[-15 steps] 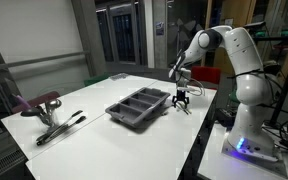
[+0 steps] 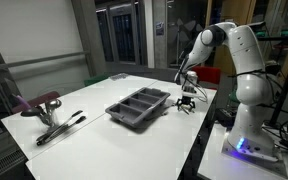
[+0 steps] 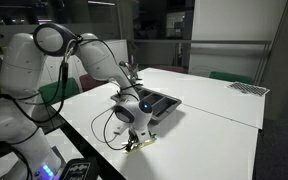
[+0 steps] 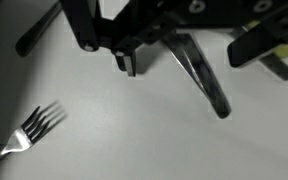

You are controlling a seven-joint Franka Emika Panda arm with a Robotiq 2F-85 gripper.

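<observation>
Low over the white table, my gripper (image 2: 187,102) points down among small utensils near the robot's side. In the wrist view the gripper is open, its two fingers well apart. A dark utensil handle (image 4: 200,76) lies below the gap between them; I cannot tell whether anything touches it. To the lower left lies a silver fork (image 4: 28,136), clear of the fingers. Another dark utensil (image 4: 34,32) shows at the upper left. Something yellow (image 4: 283,50) is partly hidden behind the right finger. In exterior view 2 the gripper (image 3: 139,139) hides much of the utensils.
A grey compartment tray (image 2: 135,116) stands beyond the gripper on the table. Farther off are a dark container (image 2: 49,106) and long utensils (image 2: 62,130). The table's front stretch is bare. A dark object (image 3: 79,168) stands near the robot base.
Over the last second my gripper has shifted slightly to the right and down in exterior view 1. The tray and the far utensils have stayed where they were.
</observation>
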